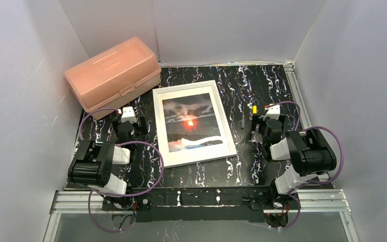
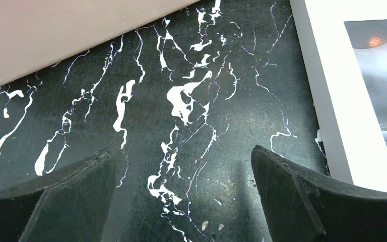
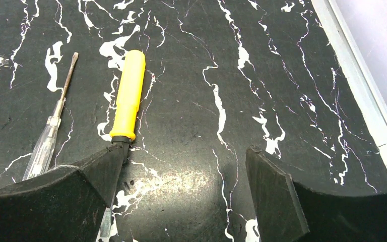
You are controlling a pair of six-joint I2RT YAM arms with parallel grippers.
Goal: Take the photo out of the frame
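Observation:
A white frame (image 1: 158,126) with a sunset photo (image 1: 191,116) inside lies flat and face up in the middle of the table; its left edge (image 2: 327,101) shows in the left wrist view. My left gripper is open over bare table, left of the frame. To the frame's right, my right gripper stands open beside a yellow-handled tool (image 3: 128,96) and a slim clear-handled screwdriver (image 3: 45,141), with nothing held between its fingers.
A pink toolbox (image 1: 111,73) sits at the back left. Walls enclose the back and sides. Bare marble-patterned table (image 1: 242,80) shows behind and right of the frame.

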